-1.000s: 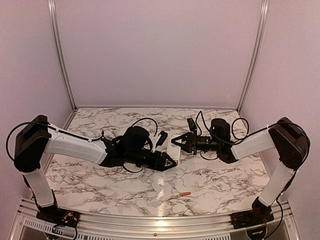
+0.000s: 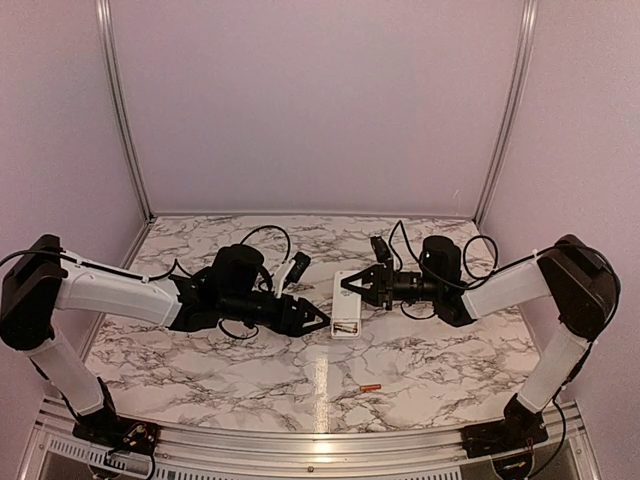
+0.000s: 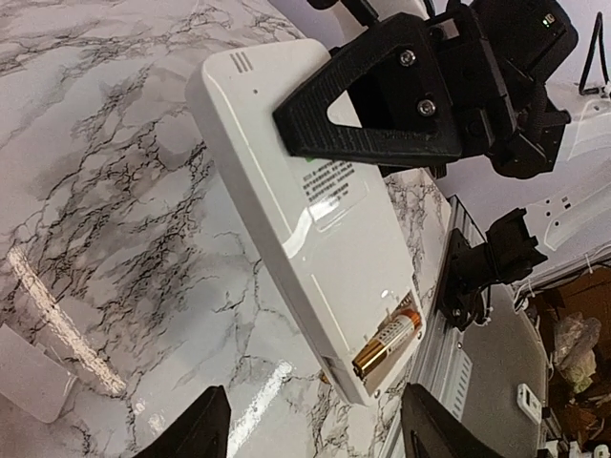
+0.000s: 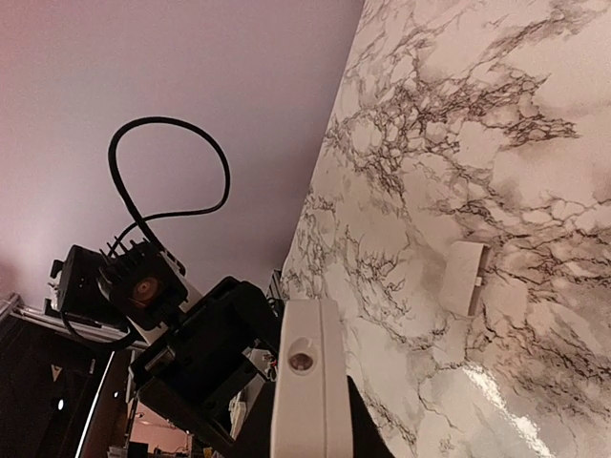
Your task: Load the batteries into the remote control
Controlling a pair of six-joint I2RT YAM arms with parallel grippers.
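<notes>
My right gripper (image 2: 365,285) is shut on the white remote (image 2: 346,310), holding it tilted; in the right wrist view the remote (image 4: 310,382) fills the lower middle. In the left wrist view one orange battery (image 3: 387,343) lies in the open compartment at the remote's lower end. My left gripper (image 2: 315,318) stands part open just left of that end, its fingertips at the bottom of the left wrist view with nothing seen between them. A loose orange battery (image 2: 370,387) lies on the marble table in front.
The battery cover lies on the marble table (image 2: 200,380), also at the left edge of the left wrist view (image 3: 29,372). The table is otherwise clear, with walls at back and sides.
My left gripper has drawn back to the left, away from the remote's lower end, uncovering it. The right gripper and remote have stayed about where they were.
</notes>
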